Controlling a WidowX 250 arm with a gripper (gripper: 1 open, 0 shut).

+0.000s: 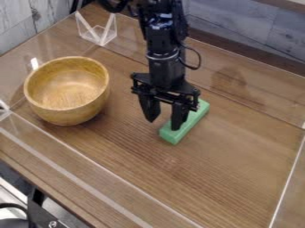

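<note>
The black arm reaches down from the top centre to its gripper (166,112), whose two fingers straddle the near-left part of a green block (187,120) on the wooden table (202,178). The fingers look apart; whether they touch the block I cannot tell.
A yellow bowl (66,89) stands to the left of the gripper. A clear plastic stand (98,27) is at the back left. The right and front of the table are clear.
</note>
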